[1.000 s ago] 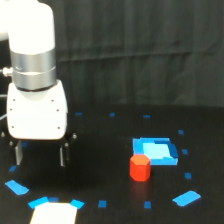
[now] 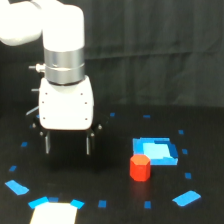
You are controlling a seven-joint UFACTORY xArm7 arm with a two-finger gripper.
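My gripper [image 2: 67, 146] hangs over the dark table on the left side of the camera view. Its two thin fingers stand wide apart, open, with nothing between them. Right of centre, well to the right of the gripper and apart from it, is a red block [image 2: 140, 169] that looks six-sided. Just behind the red block lies a shallow blue tray [image 2: 172, 160] with a pale inside. The block overlaps the tray's near left corner in this view; whether they touch I cannot tell.
At the bottom edge a cream-white block or box [image 2: 52, 214] is partly cut off by the frame. Light-blue tape strips [image 2: 187, 198] and small blue marks are spread over the black surface. The table between gripper and red block is clear.
My gripper has moved to the right and appears slightly higher in the view, its fingers still apart. The red block, blue tray and white block have stayed where they were.
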